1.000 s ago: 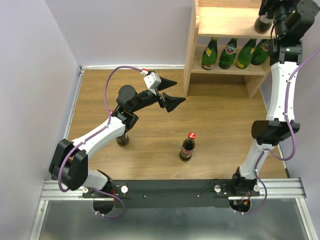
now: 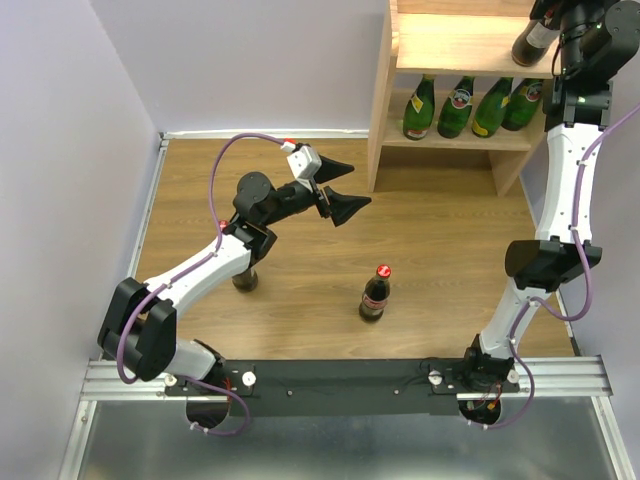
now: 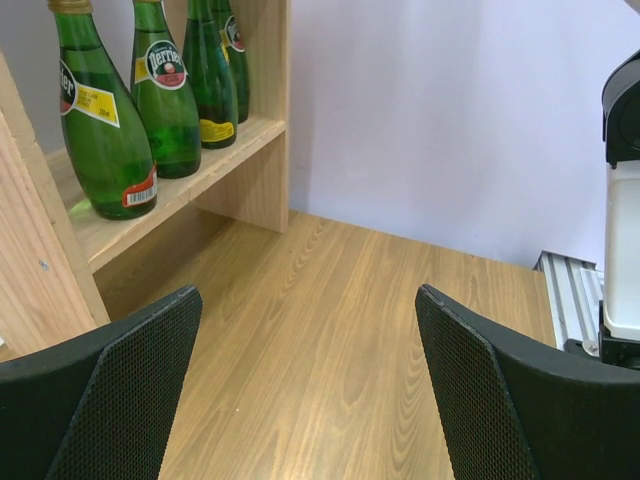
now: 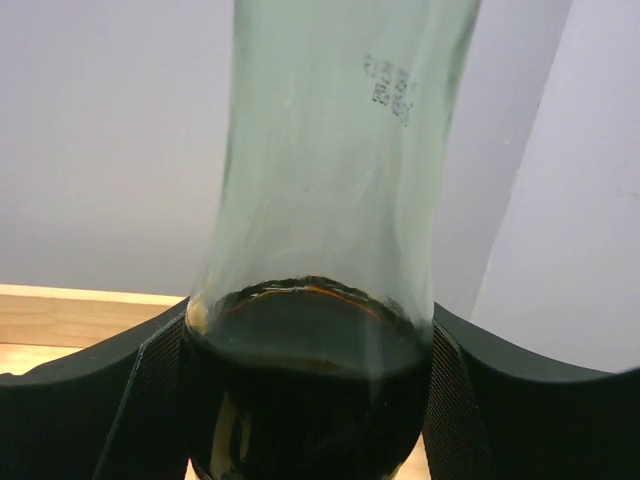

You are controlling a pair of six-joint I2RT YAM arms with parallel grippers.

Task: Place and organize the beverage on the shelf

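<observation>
In the top view, a dark bottle (image 2: 532,46) is at the right end of the wooden shelf's upper board (image 2: 460,40), its top cut off or covered by the right arm. The right wrist view shows this bottle (image 4: 310,390) up close, with dark liquid below clear glass and my right gripper shut on it. Whether its base touches the board cannot be told. My left gripper (image 2: 357,190) stands open and empty over the floor, left of the shelf. A cola bottle (image 2: 374,296) with a red cap stands in the middle; another bottle (image 2: 246,280) is partly behind the left arm.
Several green bottles (image 2: 457,108) line the shelf's lower board, also seen as green bottles (image 3: 165,95) in the left wrist view. The shelf's side panel (image 2: 384,95) rises beside them. Wooden floor (image 2: 440,250) in front is clear.
My right gripper and the bottle have shifted slightly to the right along the upper board. The left arm and the other bottles have not moved.
</observation>
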